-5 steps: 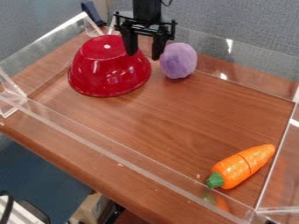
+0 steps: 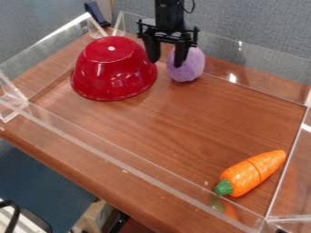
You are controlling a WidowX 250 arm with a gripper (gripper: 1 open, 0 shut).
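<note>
The black gripper [image 2: 166, 45] hangs at the back centre, its fingers just above a purple round object [image 2: 186, 67], partly covering its top. Whether the fingers are open or closed on it is unclear. A red bowl [image 2: 113, 71], upside down, sits to the left of the purple object. An orange toy carrot [image 2: 252, 172] with a green tip lies at the front right of the wooden table.
Clear plastic walls [image 2: 134, 169] enclose the table surface [image 2: 170, 123]. The middle and front left of the surface are clear. A dark floor lies beyond the table's left side.
The gripper has shifted to the right, from over the bowl's edge to over the purple object. The bowl and carrot look unchanged.
</note>
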